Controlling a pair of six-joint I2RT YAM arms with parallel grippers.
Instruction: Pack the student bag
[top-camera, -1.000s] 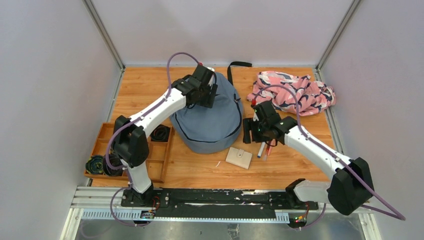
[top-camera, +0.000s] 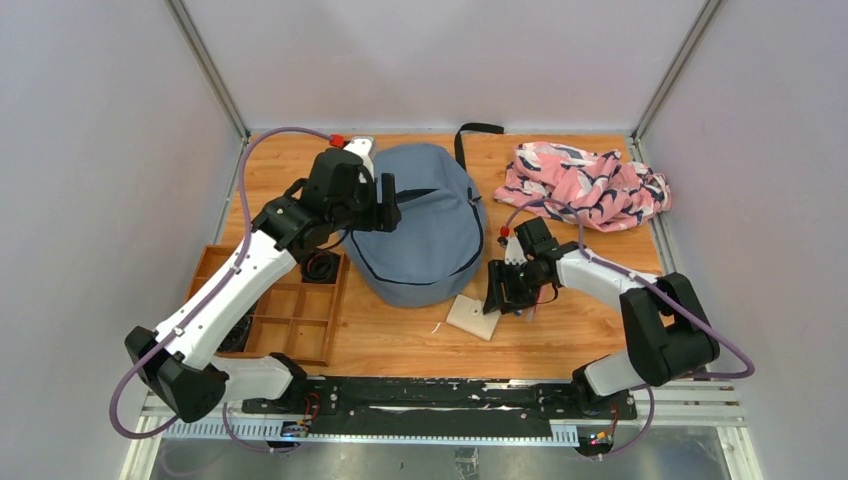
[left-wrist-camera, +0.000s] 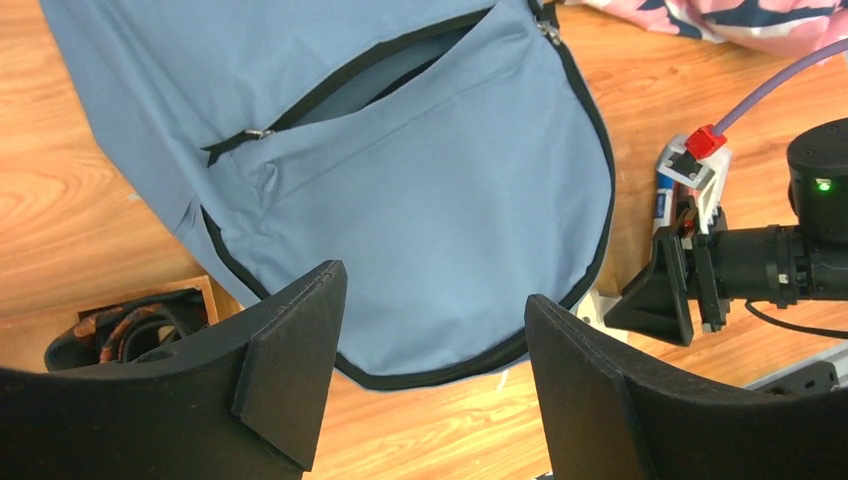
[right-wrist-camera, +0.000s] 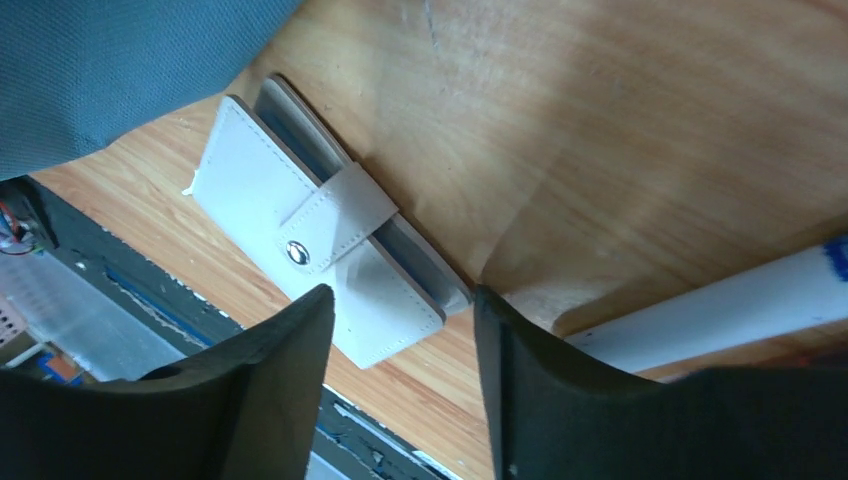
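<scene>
The blue-grey bag (top-camera: 425, 255) lies mid-table; a slit between its zips gapes in the left wrist view. My left gripper (top-camera: 388, 204) is open above the bag's left part, with bag cloth and bare wood in sight beyond its fingers. A cream wallet (right-wrist-camera: 255, 195) with a snap strap lies on the wood close to the bag's near right edge. Over the wallet's right end is my right gripper, its fingers apart. One fingertip (right-wrist-camera: 488, 305) appears at the wallet's corner; whether it touches is unclear. A white marker (right-wrist-camera: 700, 315) lies to the right of that finger.
A wooden compartment tray (top-camera: 302, 338) with black coiled cables (top-camera: 320, 267) stands at the left. Pink patterned cloth (top-camera: 585, 185) is heaped at the back right. Bare wood (top-camera: 390, 345) shows in front of the bag.
My left arm has swung left across the bag. My right gripper has come toward the front over the wallet's right end, hiding part of it and of the marker. The wallet has shifted very little.
</scene>
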